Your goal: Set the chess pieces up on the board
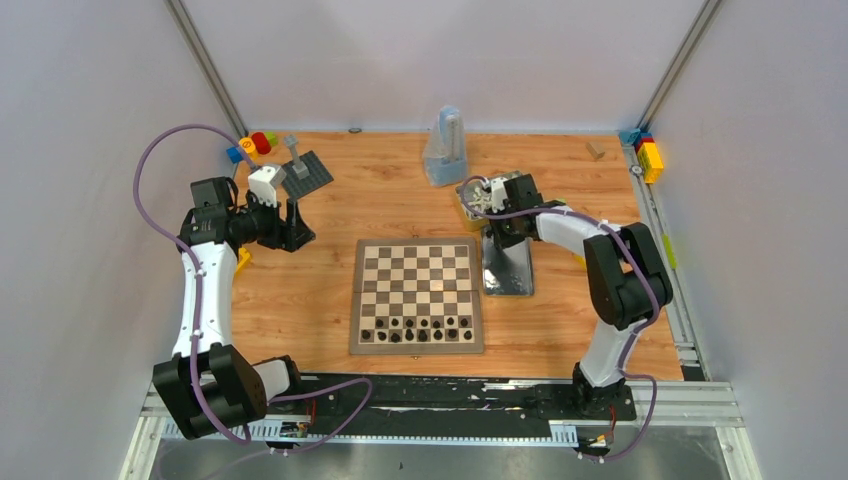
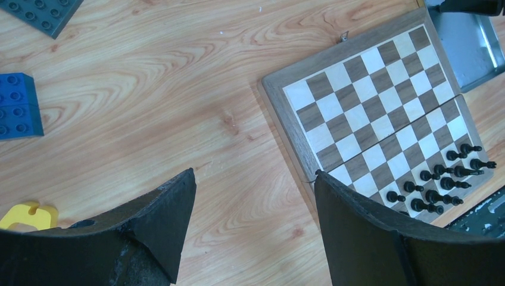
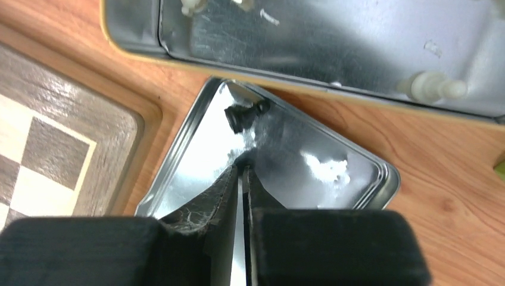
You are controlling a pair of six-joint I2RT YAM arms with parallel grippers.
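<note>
The chessboard (image 1: 416, 277) lies mid-table with black pieces (image 2: 452, 183) standing on the rows nearest the front edge. To its right is a metal tray (image 1: 508, 270), with a small black piece (image 3: 241, 116) lying in its upper corner in the right wrist view. My right gripper is over that tray, its fingers nearly together, blurred at the tips. Behind it a box (image 3: 333, 42) holds white pieces (image 3: 435, 88). My left gripper hangs open at the left, beside the board, with nothing between its fingers.
A plastic container (image 1: 445, 150) stands at the back centre. A grey plate (image 1: 308, 172), coloured bricks and a yellow piece (image 2: 28, 215) are at the left. The table left of the board is otherwise clear.
</note>
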